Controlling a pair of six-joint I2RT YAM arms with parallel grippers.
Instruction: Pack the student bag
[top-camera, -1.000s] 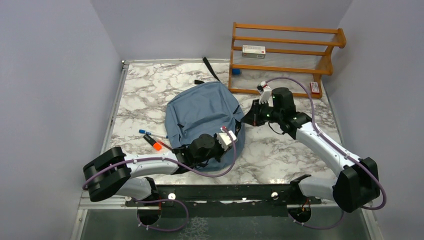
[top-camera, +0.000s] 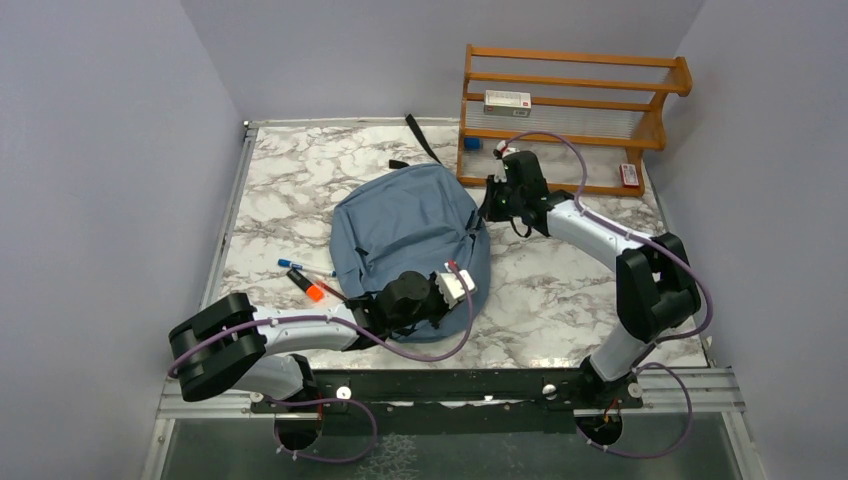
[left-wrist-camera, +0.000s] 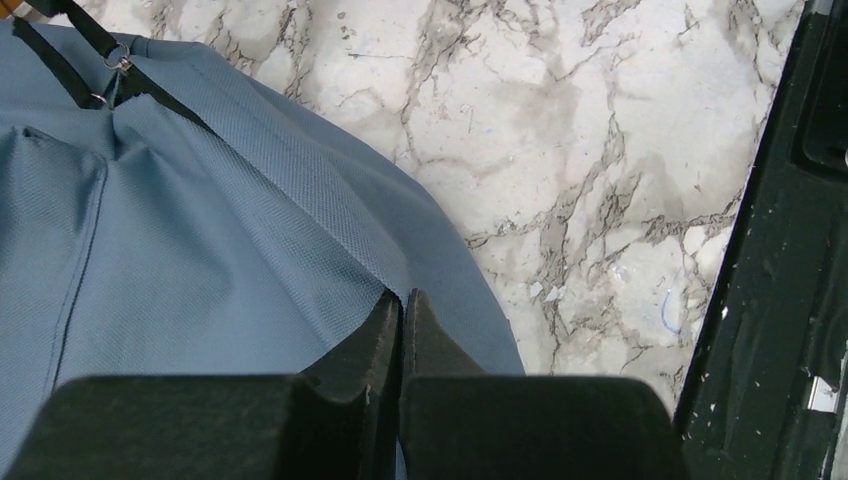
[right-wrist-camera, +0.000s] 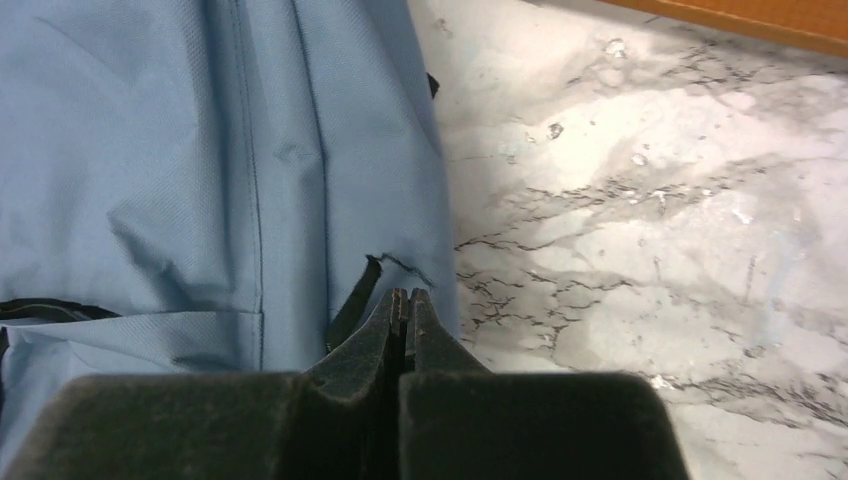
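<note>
The blue-grey bag lies flat and wrinkled in the middle of the table. In the left wrist view my left gripper is shut on a fold of the bag's fabric near its front edge; a dark zip strip runs along that fold farther back. My right gripper is shut at the bag's right side. Just left of its fingertips lies a short black strip on the fabric. Nothing shows between those fingers. The left arm hides the bag's front left part.
A wooden rack stands at the back right, holding a white box, a blue item and a small red box. Left of the bag lie a blue marker and a black-and-orange item. The table's right side is clear.
My right gripper has moved backward along the bag's right side, away from the table's front, and slightly left. The left arm and the bag's main body have stayed in place.
</note>
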